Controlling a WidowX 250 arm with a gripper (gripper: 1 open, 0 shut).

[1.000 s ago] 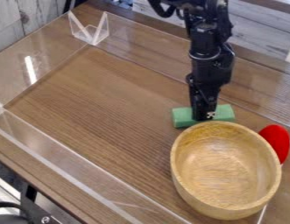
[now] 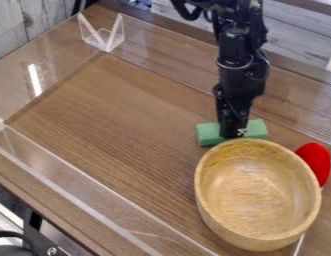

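Note:
My black gripper (image 2: pixel 235 128) reaches down from the top of the camera view onto a green block (image 2: pixel 208 134) lying on the wooden table just behind a large yellow bowl (image 2: pixel 256 208). The fingertips are low at the block's middle, shut on it as far as shows; their exact contact is hard to make out. A red object (image 2: pixel 315 162) lies right of the block, against the bowl's right side and partly hidden by it.
The wooden table (image 2: pixel 94 140) is broadly clear on the left and middle. A clear plastic holder (image 2: pixel 104 32) stands at the back left. The table's edge runs along the lower left.

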